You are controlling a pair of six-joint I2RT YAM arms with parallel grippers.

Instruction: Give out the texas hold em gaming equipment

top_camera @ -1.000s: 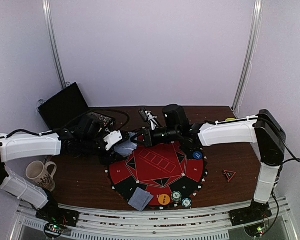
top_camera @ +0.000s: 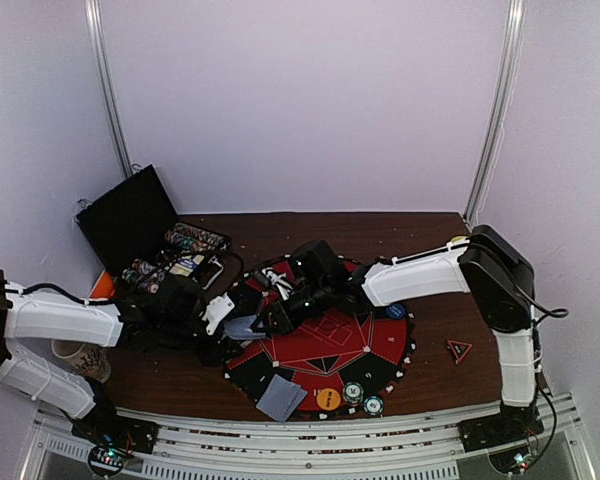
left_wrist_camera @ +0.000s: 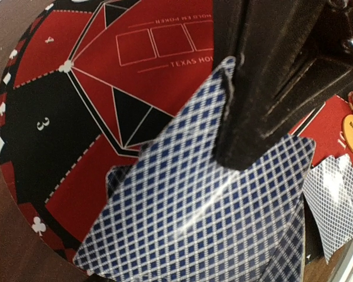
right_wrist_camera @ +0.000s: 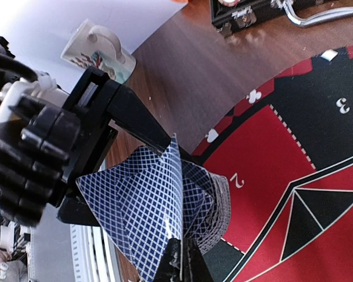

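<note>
Blue-checked playing cards (top_camera: 244, 327) are held over the left side of the round red-and-black poker mat (top_camera: 325, 345). My left gripper (top_camera: 236, 335) is shut on this bunch, which fans out and bends between its fingers. From the other side my right gripper is shut, with a thin card edge running down between its tips. In the left wrist view a dark right finger (left_wrist_camera: 241, 117) lies across the front card (left_wrist_camera: 182, 194), whose corner curls beside it. My left fingertips are hidden behind the cards there.
Two overlapping cards (top_camera: 281, 397) lie at the mat's front edge, beside an orange chip (top_camera: 328, 399) and two more chips (top_camera: 353, 392). A blue chip (top_camera: 395, 311) sits at right. An open chip case (top_camera: 195, 240) stands back left, a mug (top_camera: 83, 359) front left. A red triangle lies on the table at right.
Both arms have shifted: the right gripper came left and toward the front, up against the cards, and the left gripper carried the cards toward the front. The cards on the mat have not moved.
</note>
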